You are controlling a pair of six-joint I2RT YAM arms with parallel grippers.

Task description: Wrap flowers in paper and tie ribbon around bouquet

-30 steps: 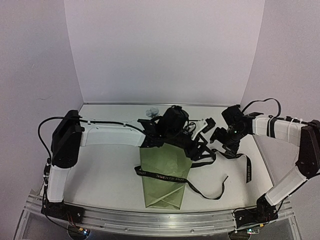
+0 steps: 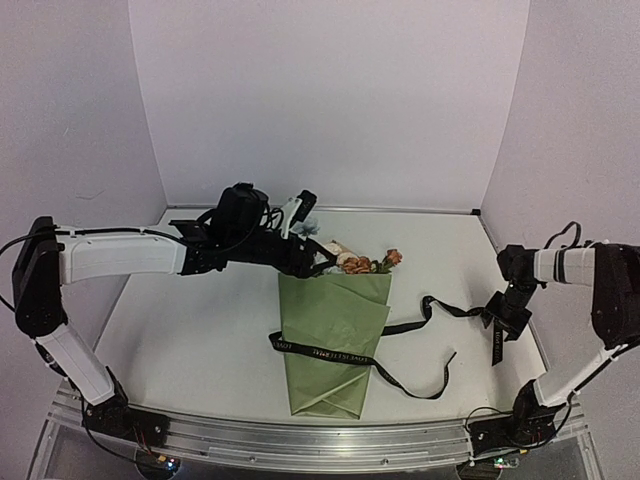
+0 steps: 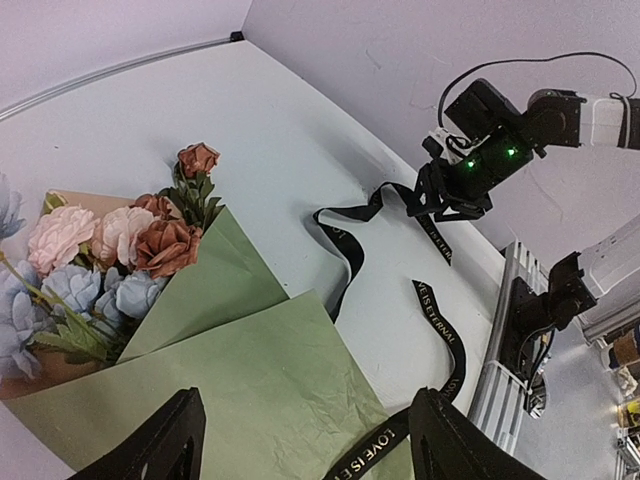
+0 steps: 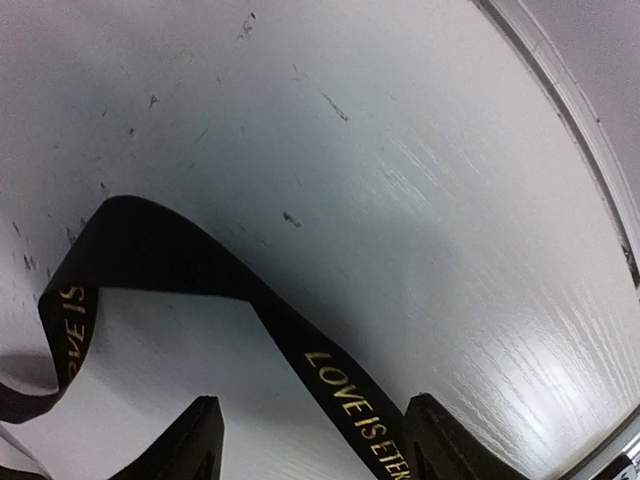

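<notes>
The bouquet's green wrapping paper [image 2: 333,320] lies on the table, with rust-brown, pink and blue flowers [image 3: 120,240] at its far end. A black ribbon [image 2: 325,354] with gold lettering crosses the wrap's front. One end [image 2: 430,396] curls on the table at right; another stretch [image 2: 430,305] emerges from the wrap's right edge and runs toward the right gripper. Above the flowers and the top of the wrap, my left gripper is open and empty. My right gripper is also open, over the far-right ribbon stretch, which passes beneath its right finger [image 4: 440,440].
The white table [image 2: 190,340] is clear on the left and behind the bouquet. Walls [image 2: 575,150] stand close on the right, near my right arm. A metal rail [image 2: 330,440] borders the front edge.
My left arm has drawn back to the left, uncovering the brown flowers. My right gripper has moved right and toward the front, along the ribbon. The wrap and ribbon look unmoved.
</notes>
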